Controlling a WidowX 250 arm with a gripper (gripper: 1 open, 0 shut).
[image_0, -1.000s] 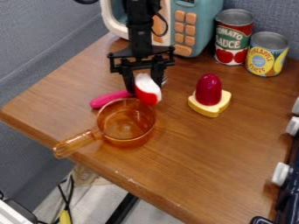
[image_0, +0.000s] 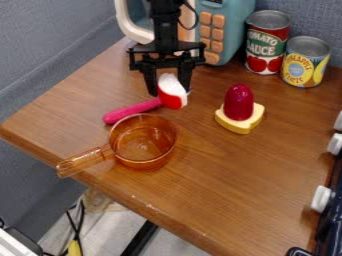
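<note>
The black gripper hangs at the top centre of the camera view, its fingers pointing down on either side of a red-and-white object, near a fork with a pink handle, which lies on the wooden table. The fingers hold the red-and-white object. An amber transparent pan sits in front, near the table's left edge. To the right is a magenta oval object on a yellow base.
A red tomato can and a yellow can stand at the back right beside a toy microwave. A dark toy stove is at the right edge. The front-middle table is clear.
The gripper has moved slightly up and back, and the red-and-white object has shifted a little up with it.
</note>
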